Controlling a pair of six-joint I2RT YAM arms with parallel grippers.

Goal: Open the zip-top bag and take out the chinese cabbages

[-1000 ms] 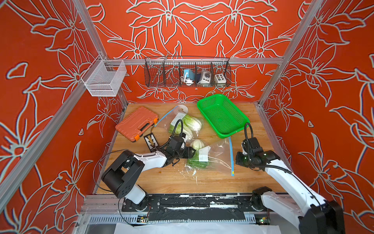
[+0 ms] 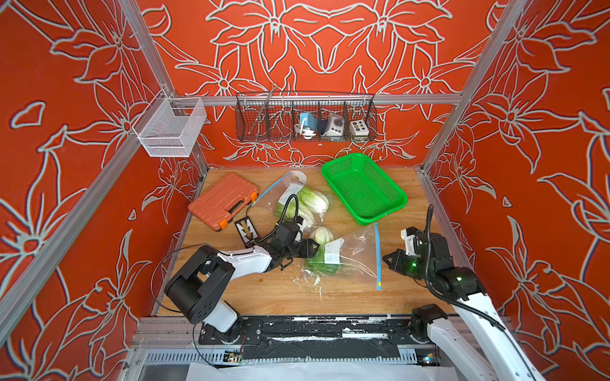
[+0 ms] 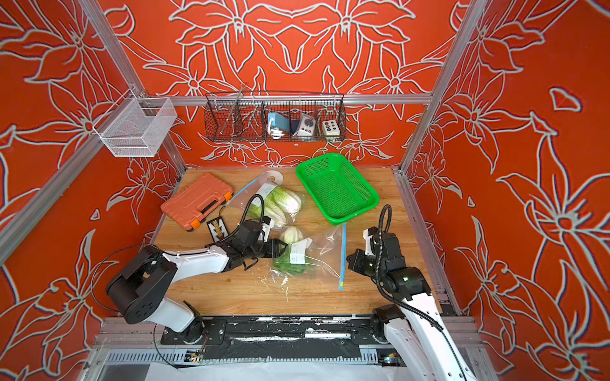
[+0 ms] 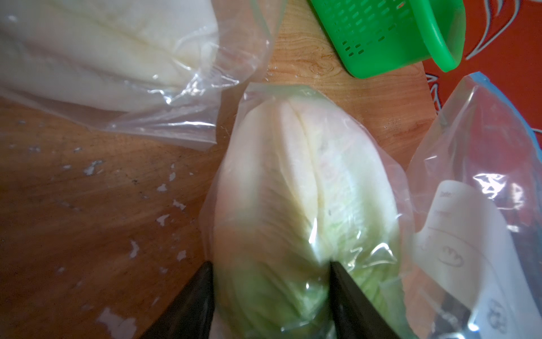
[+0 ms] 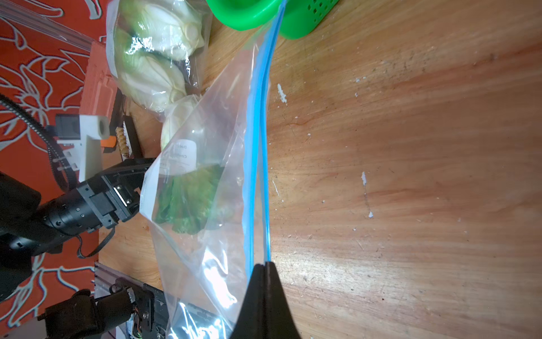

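Observation:
A clear zip-top bag [image 2: 355,260] with a blue zip strip lies in the table's middle, holding a Chinese cabbage [image 4: 293,192] with pale stem and green leaves. My left gripper is shut on the bagged cabbage. My right gripper is shut at the blue strip [image 5: 257,169] in the right wrist view; whether bag film sits between its fingertips cannot be told. A second bag of cabbages [image 2: 298,203] lies behind, toward the back left.
A green basket [image 2: 397,206] stands at the back right. An orange case [image 2: 222,197] and a small dark tray [image 2: 246,231] lie at the left. Wire baskets [image 2: 305,117] hang on the back wall. The table's front right is fairly clear.
My right arm has shifted, its gripper now sitting slightly right of where it was. The left arm and bags look nearly unchanged.

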